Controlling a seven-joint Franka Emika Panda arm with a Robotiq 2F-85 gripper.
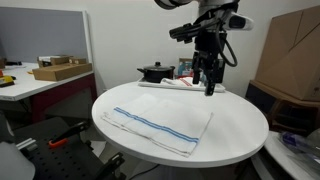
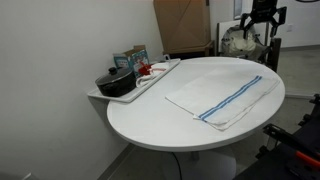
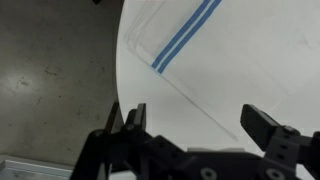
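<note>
A white cloth with blue stripes along one side lies flat on the round white table. It also shows in the second exterior view as a spread cloth, and its striped corner is in the wrist view. My gripper is open, its two black fingers wide apart with nothing between them. In the first exterior view it hangs above the table, higher than the cloth and clear of it, toward the back right.
On a white tray at the table's back stand a dark lidded pot, a red-and-white cloth and a colourful box. Brown boxes sit on a side desk at left. The table's right side is bare.
</note>
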